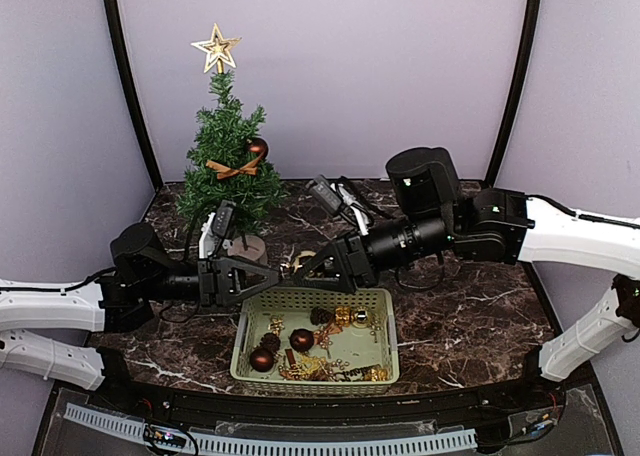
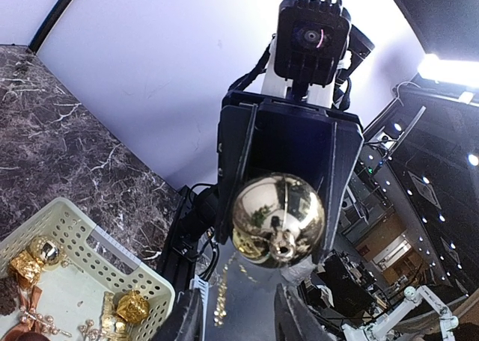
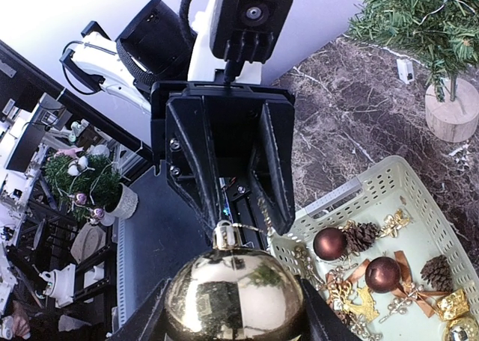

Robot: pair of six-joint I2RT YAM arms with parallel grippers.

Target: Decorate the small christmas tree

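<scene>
A small tree (image 1: 225, 146) with gold star (image 1: 216, 48), brown bauble and bow stands at the back left. My right gripper (image 1: 312, 268) is shut on a shiny gold bauble above the basket; its cap and string show in the right wrist view (image 3: 233, 296). My left gripper (image 1: 262, 276) faces it from the left, fingers parted near the bauble's cap and hanging string; whether anything is between them is hard to tell.
Below both grippers sits a pale basket (image 1: 243, 346) of brown baubles, pine cones, ribbons and gold ornaments. Marble surface (image 1: 460, 326) is clear to the right.
</scene>
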